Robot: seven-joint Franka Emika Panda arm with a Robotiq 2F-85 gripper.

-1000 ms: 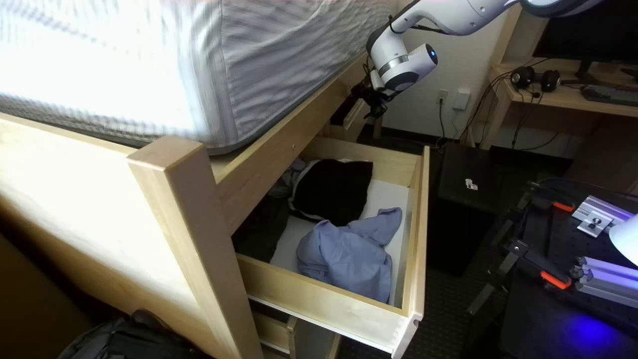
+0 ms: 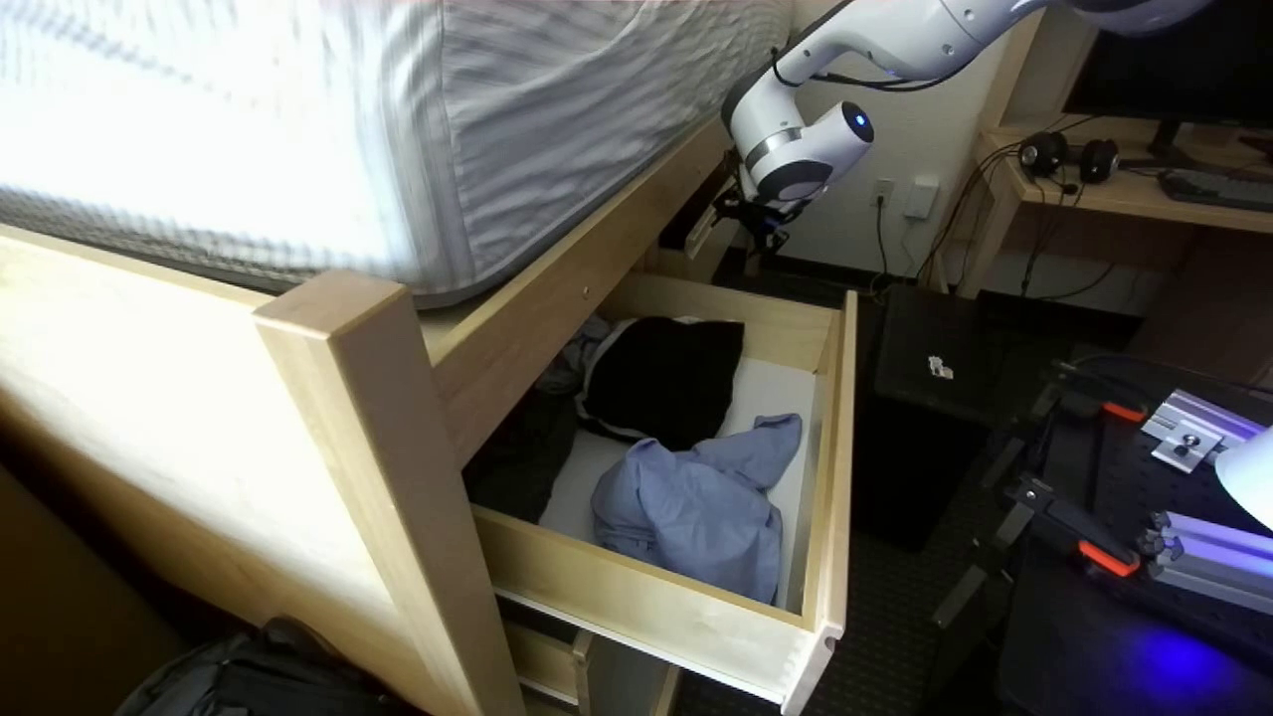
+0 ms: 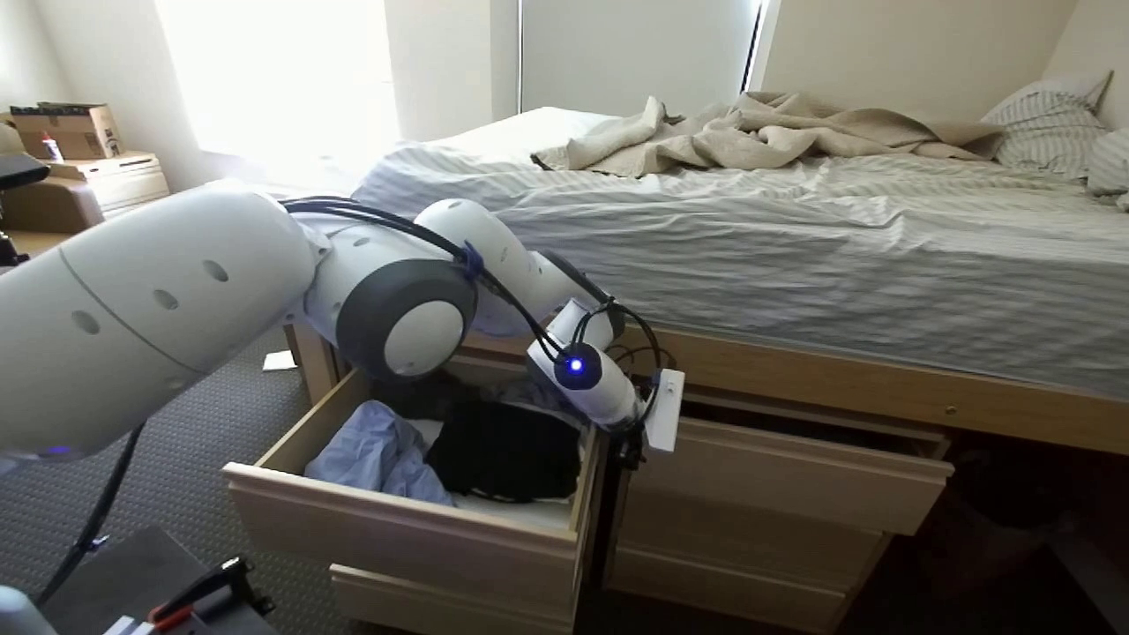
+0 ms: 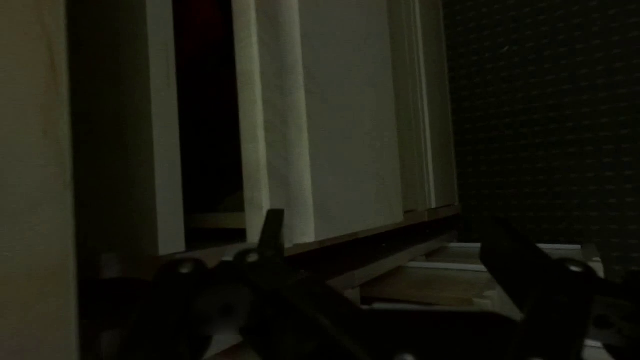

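Observation:
In the wrist view my gripper is open, its two dark fingers (image 4: 273, 231) wide apart. One finger overlaps the top lip of a wooden drawer front (image 4: 351, 120); whether they touch, I cannot tell. That drawer (image 3: 783, 476) is pulled out a little, leaving a dark gap (image 4: 207, 114) behind its front. In the second exterior view the gripper (image 3: 631, 450) hangs near its left end. To its left, another drawer (image 3: 392, 529) stands well open. Inside it are a blue cloth (image 2: 698, 507) and a black cloth (image 2: 668, 376).
The bed rail (image 2: 561, 322) and mattress (image 2: 573, 131) rise beside and above the drawers. A dark table (image 2: 1110, 644) with clamps stands at the right in the first exterior view. Past the drawer fronts lies dark carpet (image 4: 546, 120).
The wrist and gripper have come down slightly and turned a little near the partly open drawer. Both drawers and the cloths look the same as before.

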